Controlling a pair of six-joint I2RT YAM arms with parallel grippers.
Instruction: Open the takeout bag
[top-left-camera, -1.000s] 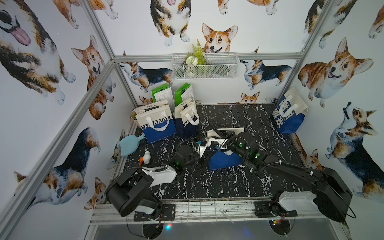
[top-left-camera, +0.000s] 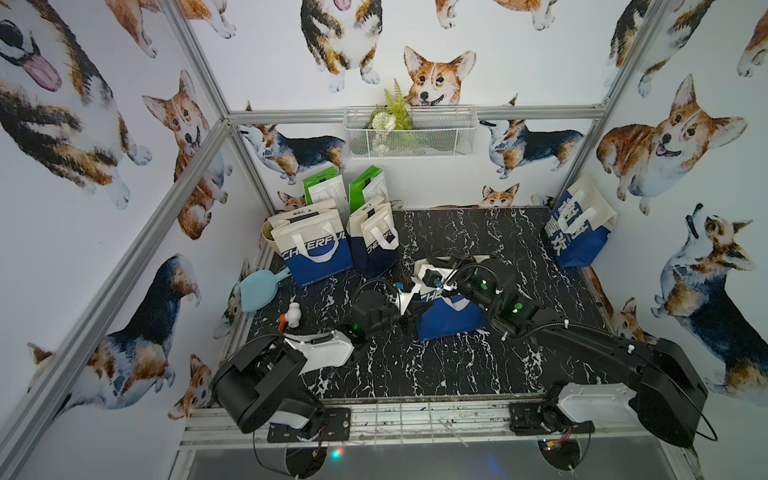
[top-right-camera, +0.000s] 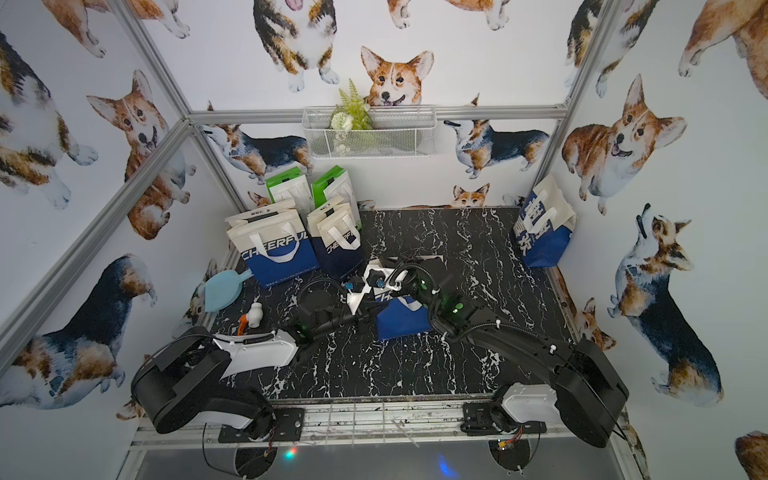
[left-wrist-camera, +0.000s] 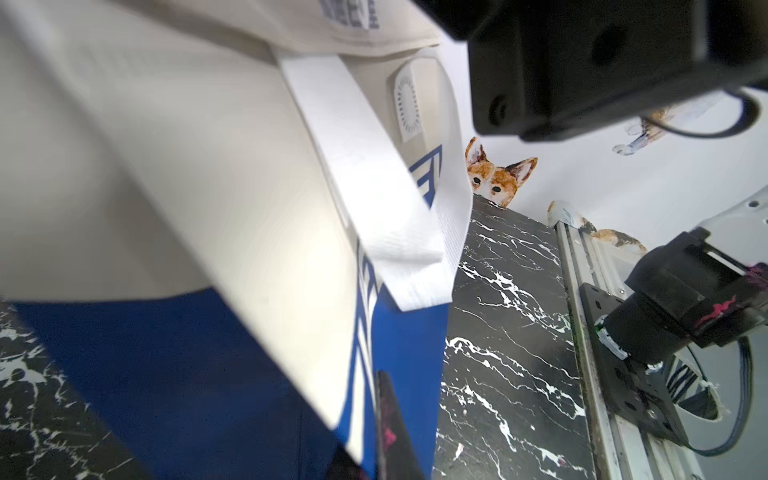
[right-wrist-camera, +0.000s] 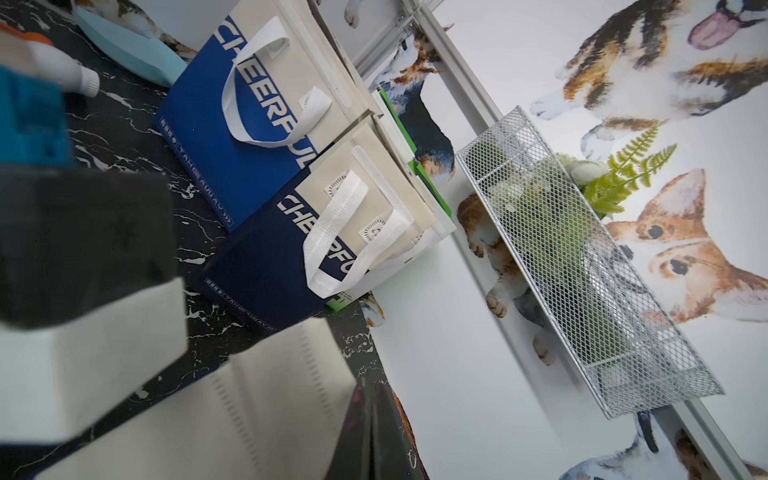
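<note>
The takeout bag, with a blue lower half (top-left-camera: 449, 320) and a cream upper part, stands mid-table, partly hidden by both arms. A white strap handle (left-wrist-camera: 376, 176) hangs on its lettered face. My left gripper is shut low at the bag's side edge; whether any thin bag material lies between its fingers cannot be made out. At the bag's top, my right gripper is shut, with the cream top panel (right-wrist-camera: 280, 392) right beside its fingertips and nothing clearly seen between them.
Several other bags stand back left, including a blue one (top-left-camera: 320, 260) and a navy one (top-left-camera: 374, 248). Another bag (top-left-camera: 580, 224) stands at the right wall. A light-blue scoop (top-left-camera: 258, 289) and a white-and-orange bottle (top-left-camera: 293, 314) lie left. The back-right tabletop is clear.
My right gripper and wrist have shifted slightly at the bag's top. Its fingers closed right by the cream top panel but caught none of it. More of the lettering and strap on the bag's face now shows. The left arm looks unmoved.
</note>
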